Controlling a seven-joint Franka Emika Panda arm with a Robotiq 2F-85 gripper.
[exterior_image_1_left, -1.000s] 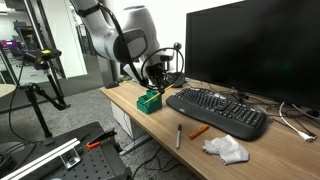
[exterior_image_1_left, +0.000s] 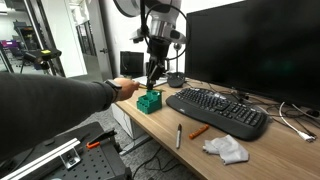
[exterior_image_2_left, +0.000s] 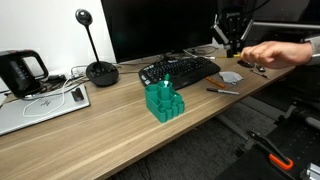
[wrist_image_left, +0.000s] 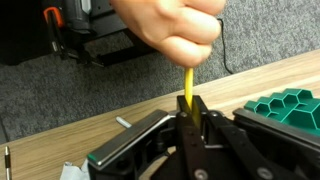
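Observation:
My gripper is shut on a thin yellow pencil (wrist_image_left: 188, 82), which runs between its fingertips. A person's hand (wrist_image_left: 180, 28) grips the pencil's other end in the wrist view. In the first exterior view that hand (exterior_image_1_left: 126, 88) reaches in from the left in a dark sleeve, beside my gripper (exterior_image_1_left: 153, 80). A green honeycomb-like holder (exterior_image_1_left: 149, 102) stands on the desk below and near the gripper there. It shows whole as the green holder (exterior_image_2_left: 163, 103) in the second exterior view, and partly at the wrist view's right edge.
A black keyboard (exterior_image_1_left: 218, 112) lies before a dark monitor (exterior_image_1_left: 250, 50). On the front desk are a pen (exterior_image_1_left: 179, 136), an orange marker (exterior_image_1_left: 198, 131) and a crumpled white cloth (exterior_image_1_left: 227, 150). A webcam on a round black base stands at the back. The person's arm blocks the left side.
A person's arm has come in from the left, its hand now by the gripper. My arm has moved up and to the right. The desk items have stayed put.

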